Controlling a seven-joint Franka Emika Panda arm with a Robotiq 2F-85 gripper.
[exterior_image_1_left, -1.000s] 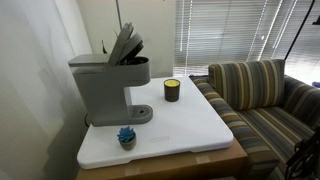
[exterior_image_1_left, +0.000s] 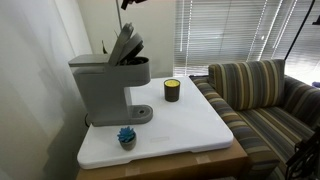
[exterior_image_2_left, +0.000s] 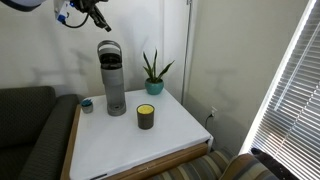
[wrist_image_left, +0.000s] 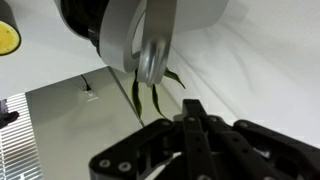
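Note:
A grey coffee maker (exterior_image_1_left: 105, 92) stands on the white table with its lid (exterior_image_1_left: 124, 42) tilted up. In exterior view 2 the same coffee maker (exterior_image_2_left: 112, 78) is seen narrow side on. To its right in exterior view 1 is a dark cup (exterior_image_1_left: 172, 92) with a yellow inside. My gripper (exterior_image_2_left: 98, 20) hangs in the air above the machine, apart from it. Only a dark bit of the arm shows at the top of exterior view 1. In the wrist view the gripper is shut, nothing showing between its fingers, with the raised lid (wrist_image_left: 157, 40) ahead.
A small pot with a blue succulent (exterior_image_1_left: 127, 138) sits near the table's front left edge in exterior view 1. Behind the machine in exterior view 2 stands a green leafy plant (exterior_image_2_left: 154, 76). Much of the white table top (exterior_image_2_left: 125, 138) is bare. A striped sofa (exterior_image_1_left: 248, 85) adjoins the table.
Part of the arm has come into sight at the top of exterior view 1 and moved left, over the coffee maker. The objects on the table have not moved.

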